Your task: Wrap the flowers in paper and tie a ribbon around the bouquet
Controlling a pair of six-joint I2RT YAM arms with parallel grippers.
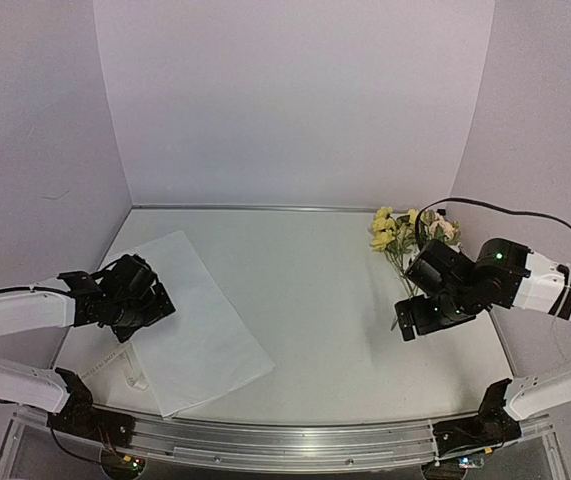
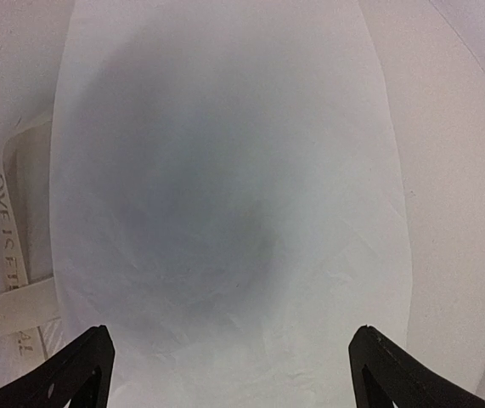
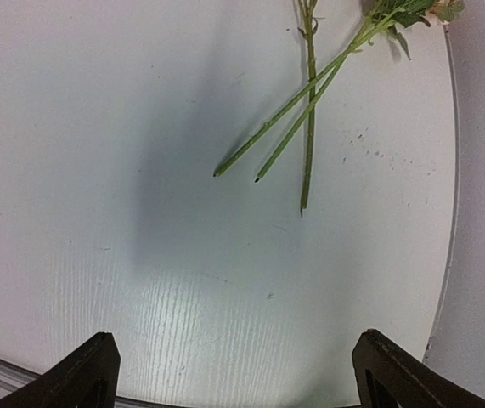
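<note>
A sheet of white paper (image 1: 205, 350) lies flat on the left side of the table. My left gripper (image 1: 145, 316) hovers over it, fingers wide apart, and the left wrist view shows only paper (image 2: 234, 212) between them. Beside the paper's left edge lies a looped, printed cream ribbon (image 2: 14, 311), partly hidden under the sheet. The bouquet of fake flowers (image 1: 393, 233), yellow and pale pink, rests at the back right. In the right wrist view its green stems (image 3: 310, 144) cross, ahead of my right gripper, which is open and empty above the table.
Walls (image 1: 295, 100) enclose the table at the back and both sides. A metal rail (image 1: 285, 440) runs along the front edge. The middle of the table (image 1: 305, 300) is bare.
</note>
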